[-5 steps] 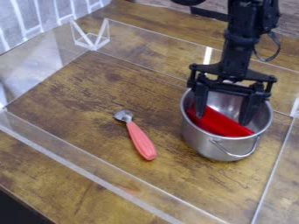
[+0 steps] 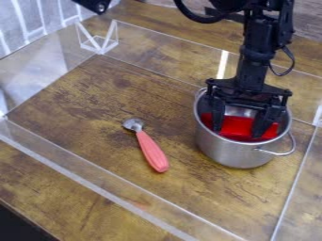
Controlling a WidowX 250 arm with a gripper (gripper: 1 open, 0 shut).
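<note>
A steel pot [image 2: 233, 152] with a wire handle sits on the right of the wooden table, holding a red object [image 2: 247, 126]. My black gripper [image 2: 242, 120] reaches down from the top into the pot, its fingers over and partly around the red object; whether they grip it cannot be told. A pink-handled utensil [image 2: 147, 146] with a metal head lies left of the pot.
A clear plastic barrier [image 2: 25, 134] runs along the left, with a small clear piece [image 2: 97, 38] near the upper left. The middle-left of the table [image 2: 88, 99] is bare.
The gripper has moved slightly and its fingers sit differently over the pot. The pot and its handle have shifted a little, and the red object shows differently inside.
</note>
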